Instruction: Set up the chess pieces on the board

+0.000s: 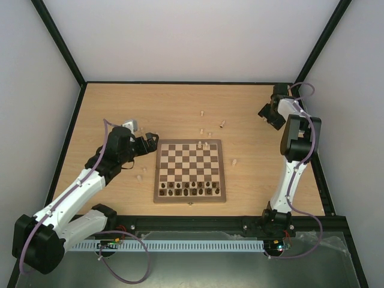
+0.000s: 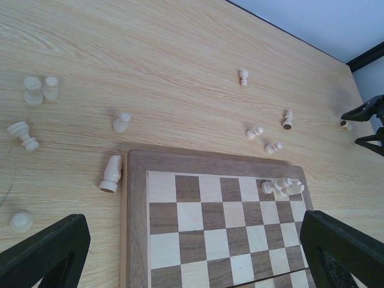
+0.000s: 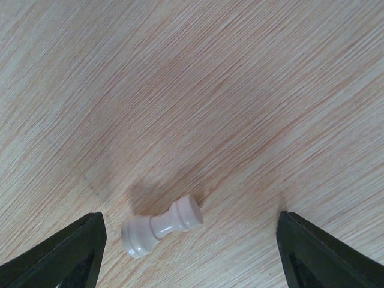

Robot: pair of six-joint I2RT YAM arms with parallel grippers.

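The chessboard (image 1: 189, 159) holds dark pieces in its near rows and a few white ones at its far right corner, also seen on the board in the left wrist view. My left gripper (image 1: 150, 142) hangs open over the board's far left corner. My right gripper (image 1: 270, 117) is open at the far right of the table, over a white piece (image 3: 161, 225) lying on its side between and below the fingertips, slightly left of centre in the right wrist view.
Loose white pieces lie around the board: a tipped piece (image 2: 111, 174) at its left edge, others (image 1: 222, 124) behind it and one (image 1: 234, 162) to its right. The back of the table is mostly clear.
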